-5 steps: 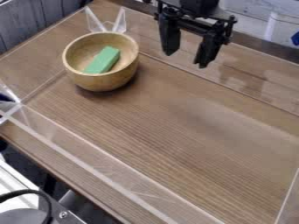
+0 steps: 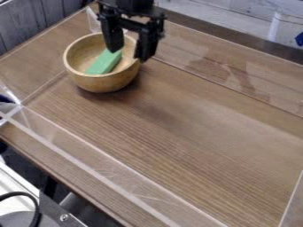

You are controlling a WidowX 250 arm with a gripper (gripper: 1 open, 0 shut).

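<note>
My black gripper (image 2: pixel 130 37) is open above a wooden bowl (image 2: pixel 101 82), its two fingers hanging apart over the bowl's back and right side. In the bowl lies a green block (image 2: pixel 104 63), tilted along the inner wall. The gap between my fingers is over the bowl's rim area; I cannot tell their exact height.
The wooden table (image 2: pixel 201 151) is clear to the right and in front of the bowl. A white object behind the bowl is mostly hidden by the gripper. Cables lie off the table's left edge at the bottom.
My gripper has moved left from the back right of the table to over the bowl. The bowl and green block look unmoved.
</note>
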